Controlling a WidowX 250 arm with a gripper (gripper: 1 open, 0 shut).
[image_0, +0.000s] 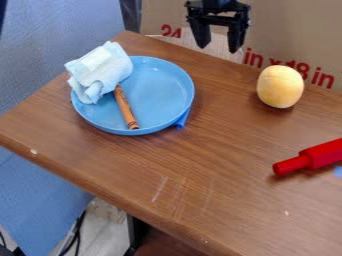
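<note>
My black gripper (218, 38) hangs at the top centre, above the back edge of the table, its two fingers spread apart with nothing visible between them. A blue plate (166, 93) sits at the left of the wooden table, holding a white cloth (98, 70) and a brown stick-like object (126, 108). A pale yellow round object (279, 86) stands at the back right. A red rolling pin (310, 157) lies at the right edge, partly out of view.
A small blue item (182, 121) pokes out by the plate's right rim. The table (201, 190) is clear at centre and front. A cardboard panel (301, 30) stands behind it; blue padding and cables lie at the left.
</note>
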